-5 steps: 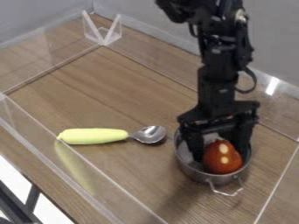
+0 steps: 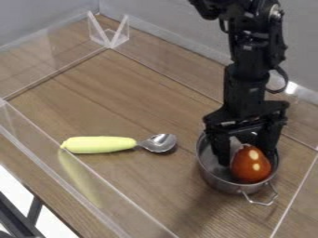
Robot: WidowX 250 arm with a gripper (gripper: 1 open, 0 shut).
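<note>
My black gripper reaches down into a steel pot at the right, its fingers open. A red tomato-like object with small pale spots sits in the pot, beside the lower fingers and partly in front of them. Part of the fingertips is hidden by it and by the pot.
A spoon with a thick yellow handle lies left of the pot on the wooden surface. A clear V-shaped stand is at the back left. Clear walls edge the surface. The middle is free.
Over the last second the arm has shifted slightly to the right. The pot and the red object have moved a little, the red object showing a different face.
</note>
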